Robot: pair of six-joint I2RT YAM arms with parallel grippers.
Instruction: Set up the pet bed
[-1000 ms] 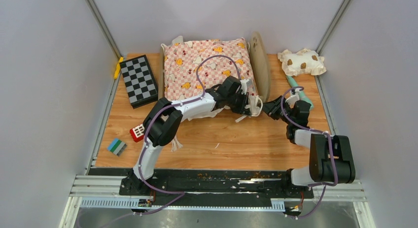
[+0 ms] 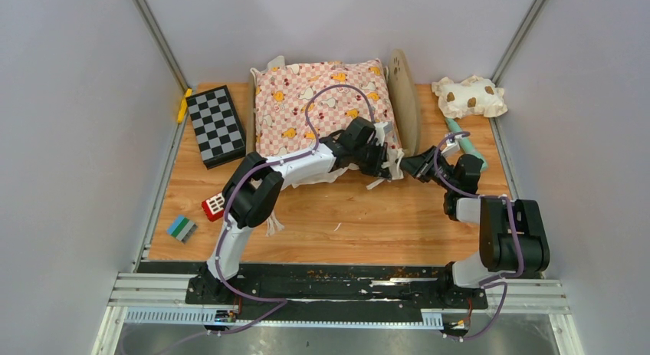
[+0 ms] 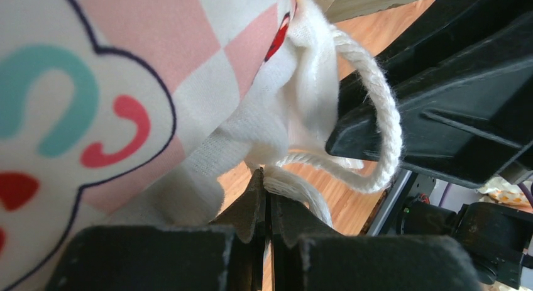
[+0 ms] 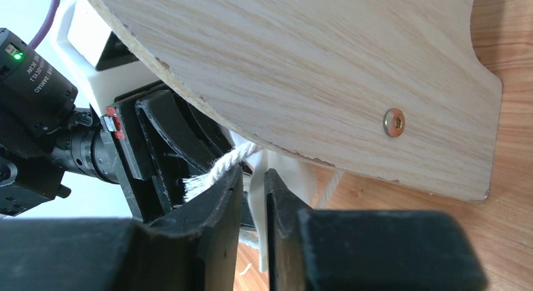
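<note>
The pet bed's checked pink cushion (image 2: 318, 102) lies within its wooden frame (image 2: 405, 94) at the back. From its front right corner runs a white cord (image 3: 386, 115), bent into a loop. My left gripper is shut at that corner, a strand of the cord at its fingertips. From the right, my right gripper (image 2: 406, 167) reaches in with its fingers nearly closed. The cord curves around one of its fingers, and white material shows between its tips in the right wrist view. A frayed cord end (image 4: 204, 183) hangs near the left gripper.
Left of the bed are a checkered board (image 2: 217, 125), a red box (image 2: 214, 207) and a striped block (image 2: 182, 228). At the right lie a small frilled pillow (image 2: 469, 96) and a teal roll (image 2: 469, 144). The front table is mostly clear.
My right gripper has moved slightly left, toward the cord at the bed's front right corner. The cord loop now reaches less far right. The left arm stays in place.
</note>
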